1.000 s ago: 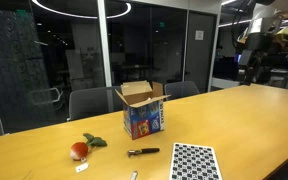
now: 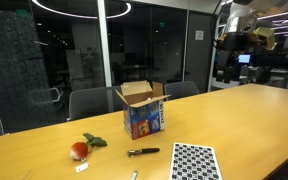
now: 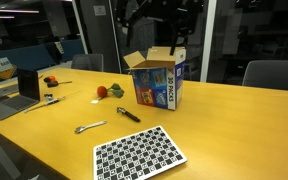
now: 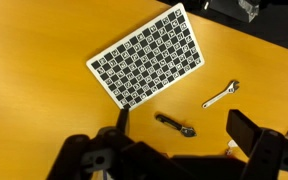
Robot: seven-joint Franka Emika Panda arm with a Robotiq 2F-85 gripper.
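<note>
My gripper is open above the table, its two fingers wide apart with nothing between them. Below it in the wrist view lie a black-handled tool [image 4: 175, 125], a small silver wrench [image 4: 221, 94] and a black-and-white checkered board [image 4: 146, 57]. An open-topped cardboard box [image 2: 144, 116] with blue and red printed sides stands upright on the table. To its left in exterior view 1 are a red round object [image 2: 79, 151] and a green leafy piece [image 2: 94, 141]. The arm hangs high at the upper right there, apart from all these things.
In exterior view 2 a dark laptop [image 3: 24, 92] stands at the table's left side, with small items beyond it. Chairs [image 2: 88, 103] line the far edge. The right part of the table [image 2: 249, 115] is clear.
In exterior view 1 the arm's hand end has moved left over the table from the far right. The box, board and tools have stayed in place.
</note>
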